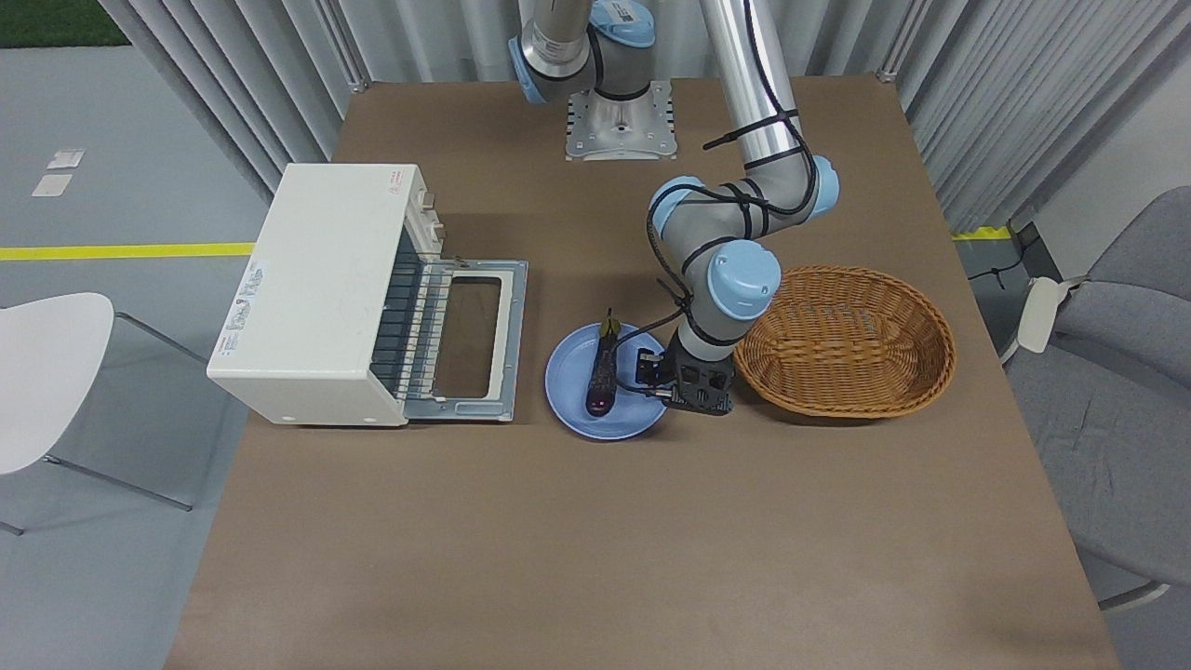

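Note:
A dark purple eggplant (602,374) with a green stem lies upright along the view on a blue plate (575,402). The black gripper (645,378) at the end of the grey-and-blue arm is low over the plate's right side, just right of the eggplant. Its fingers are small and partly hidden by the wrist and cable, so whether it is open or shut cannot be made out.
A wicker basket (843,346) stands empty to the right of the arm. A white oven (307,290) with its door (502,346) folded down is on the left. The front of the brown table (648,558) is clear.

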